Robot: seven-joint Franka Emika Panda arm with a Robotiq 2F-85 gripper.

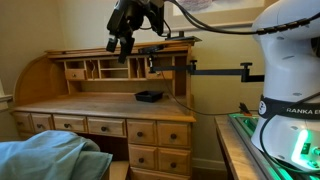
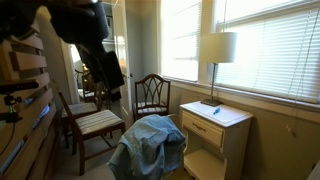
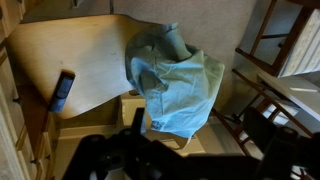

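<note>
My gripper (image 1: 119,45) hangs high in front of the desk, well clear of its top. In the wrist view its dark fingers (image 3: 257,130) stand apart along the lower part, open with nothing between them. A crumpled light blue cloth (image 3: 178,90) lies ahead of the gripper in that view. The same cloth (image 1: 50,160) fills the lower left of the first exterior view. It also shows at the bottom middle of the second exterior view (image 2: 148,148), where the dark, blurred arm hangs at upper left. What supports the cloth is mostly hidden.
A black tray (image 1: 148,96) sits on the wooden desk (image 1: 100,103), below its row of cubbyholes. Wooden chairs (image 2: 152,92) stand at the back. A white nightstand (image 2: 218,130) with a lamp (image 2: 217,48) is by the window. Most of the desktop is bare.
</note>
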